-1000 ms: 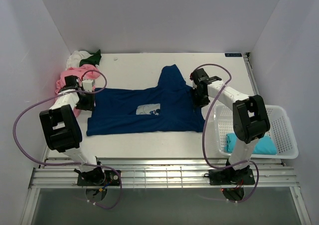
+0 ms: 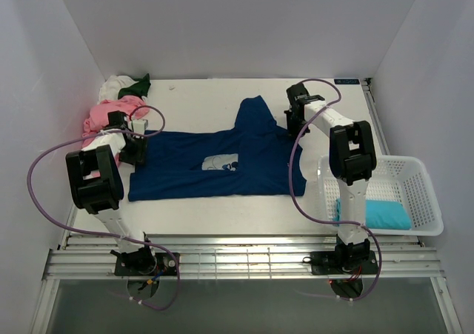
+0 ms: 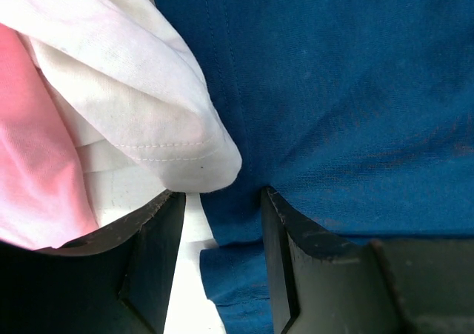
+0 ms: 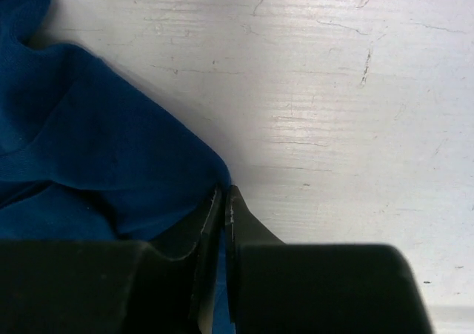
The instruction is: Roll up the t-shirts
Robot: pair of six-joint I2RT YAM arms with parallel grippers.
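The navy blue t-shirt (image 2: 255, 169) lies spread and partly folded on the white table, with a light print (image 2: 220, 161) near its middle. One sleeve (image 2: 254, 112) sticks out toward the back. At the shirt's left edge my left gripper is open. A fold of white cloth (image 3: 174, 119) and the shirt's hem (image 3: 229, 215) show by the gap between its fingers. My right gripper is shut on the blue fabric (image 4: 133, 138) at the shirt's right side, near its upper corner.
Crumpled pink (image 2: 104, 115), white (image 2: 113, 87) and dark green (image 2: 138, 88) clothes are heaped at the back left, close to my left arm. A white basket (image 2: 428, 201) holding a turquoise cloth (image 2: 385, 215) stands at the right. The table's front strip is clear.
My right gripper has moved toward the back of the table along the shirt's right side. The left gripper has shifted slightly to the right, over the shirt's left edge.
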